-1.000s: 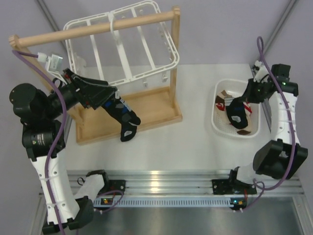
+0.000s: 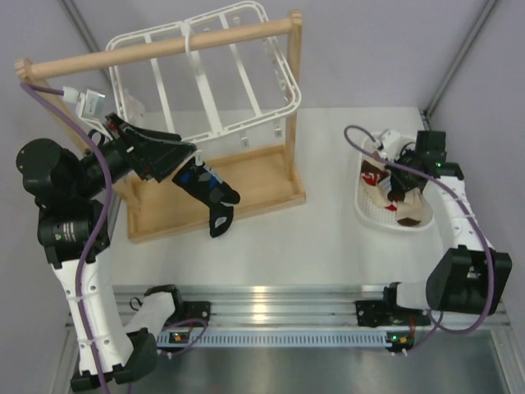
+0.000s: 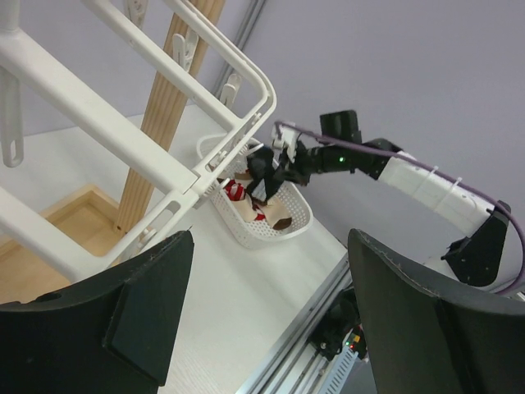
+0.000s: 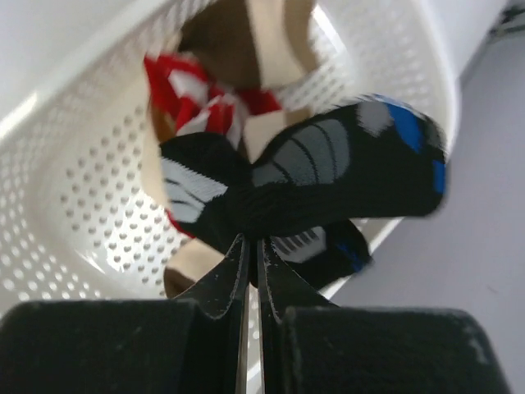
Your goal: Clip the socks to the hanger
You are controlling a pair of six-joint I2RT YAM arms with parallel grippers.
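A white hanger (image 2: 211,82) with several clips hangs on a wooden stand. One black sock with blue and grey patches (image 2: 209,193) hangs below its near left side, right beside my left gripper (image 2: 170,156); its upper end is partly hidden by that gripper. Open fingers show in the left wrist view, with nothing between the fingers. Over the white basket (image 4: 115,238), my right gripper is shut on another black sock (image 4: 303,168), pinched by its middle at the fingertips. The sock's two ends droop to either side.
In the basket lie beige-and-brown socks (image 2: 410,209) and a red-and-white one (image 4: 205,98). The stand's wooden base (image 2: 262,185) sits under the hanger. Clear white table lies between stand and basket (image 2: 361,215).
My right gripper has moved left and turned over the basket, with its sock bunching beneath it. The purple cable swung left. The hanging sock swayed slightly; the left arm stayed still.
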